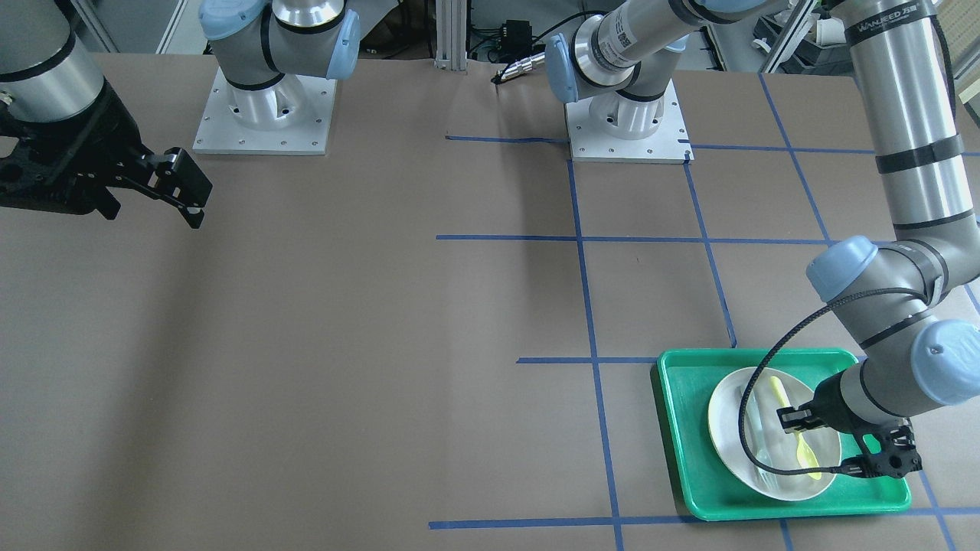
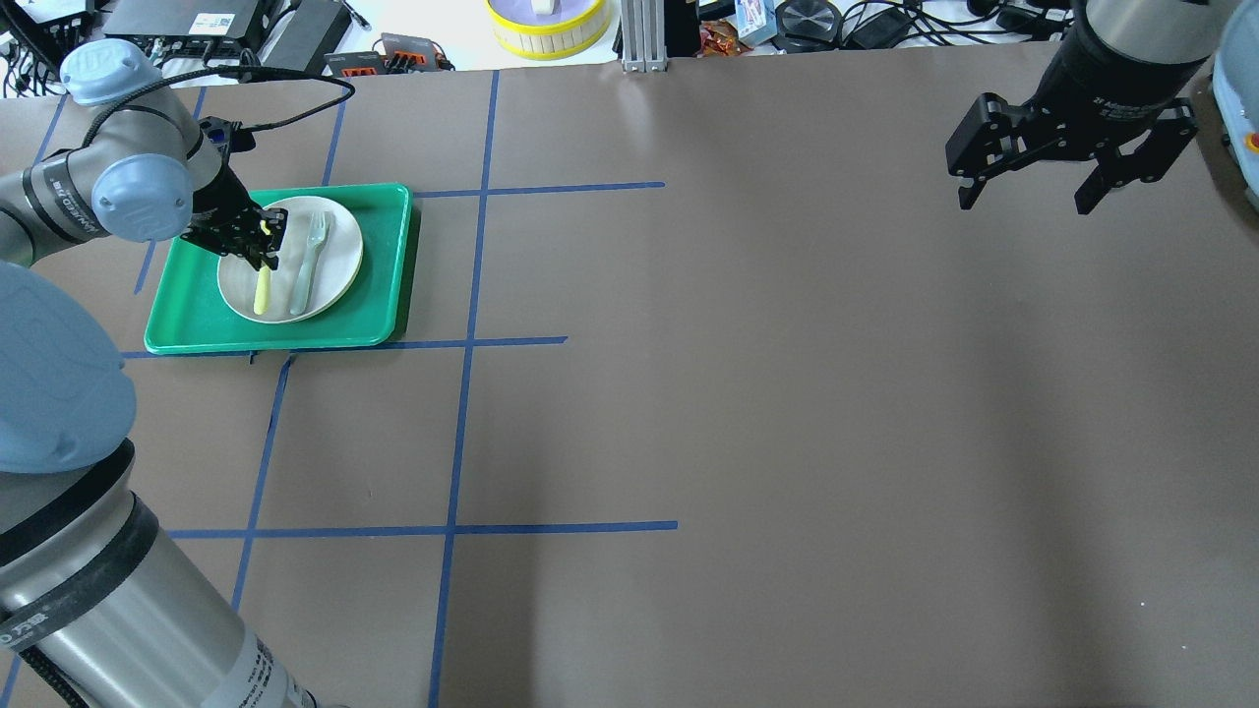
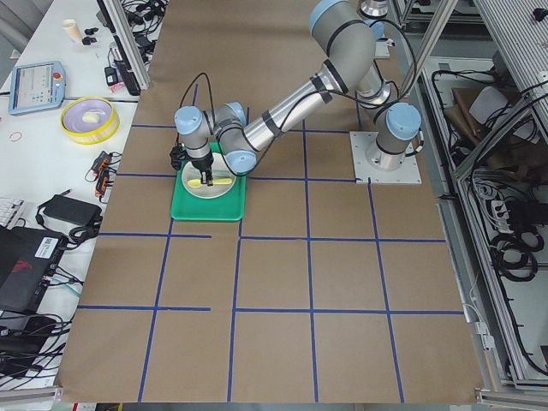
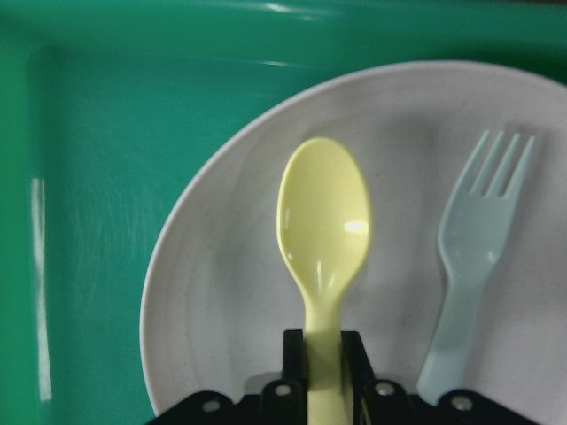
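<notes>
My gripper is over a white plate (image 4: 213,283), shut on the handle of a yellow spoon (image 4: 322,204), whose bowl points away from the fingers. A pale blue fork (image 4: 478,230) lies on the plate beside the spoon, clear of the fingers. The plate sits in a green tray (image 1: 680,431), at the lower right of the front view and the upper left of the top view (image 2: 378,319).
Bare table with blue tape lines fills the middle. Another arm's black gripper (image 2: 1074,153) hangs at the top right of the top view. Further arm bases (image 1: 266,138) stand along the back edge.
</notes>
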